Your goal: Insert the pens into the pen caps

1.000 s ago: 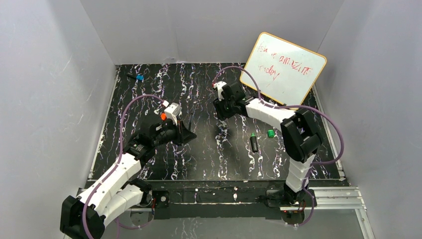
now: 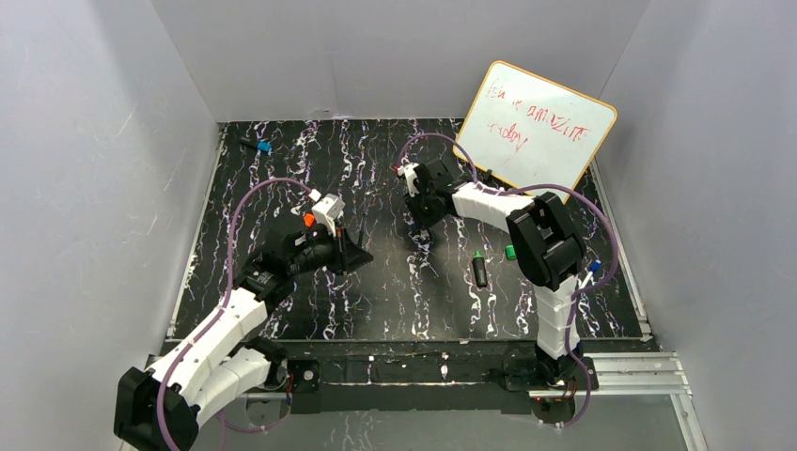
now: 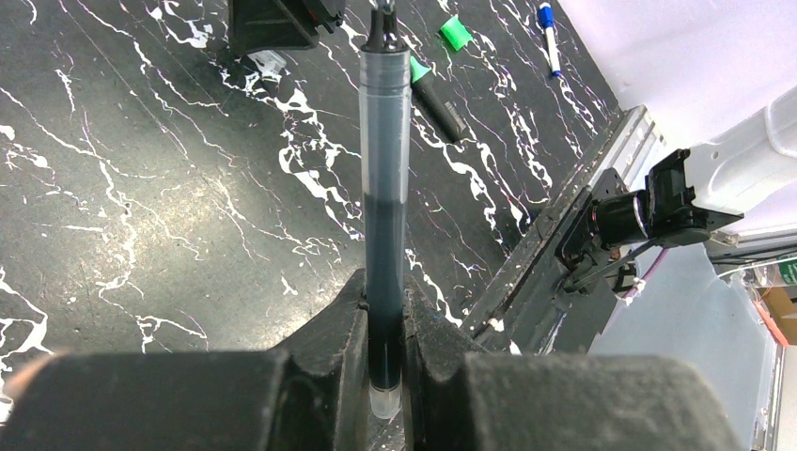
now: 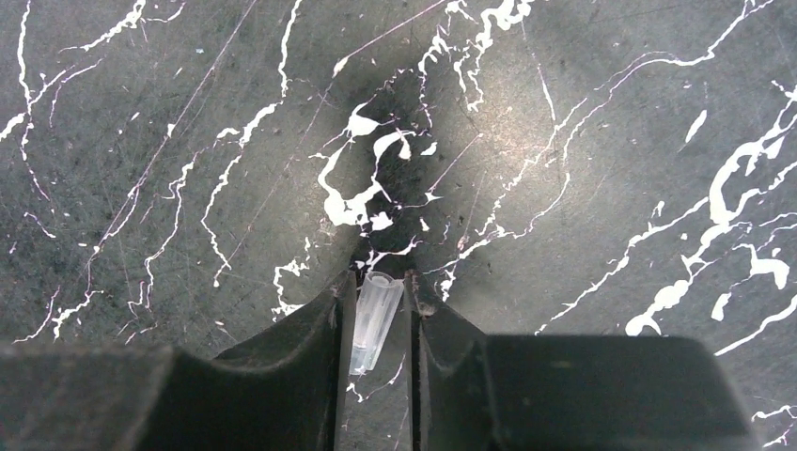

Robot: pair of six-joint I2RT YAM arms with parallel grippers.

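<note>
My left gripper is shut on a translucent pen with a dark interior, held upright; in the top view it is left of centre. My right gripper is low over the middle of the table, its fingertips on either side of a small clear pen cap lying on the marble surface; whether they grip it is unclear. The cap also shows beneath the right gripper in the left wrist view.
A green-tipped dark marker, a green block and a blue-capped marker lie to the right. A whiteboard stands at back right; a blue-and-black object lies at back left. The front middle is fairly clear.
The right arm has moved slightly left and down onto the cap. The left arm looks unchanged.
</note>
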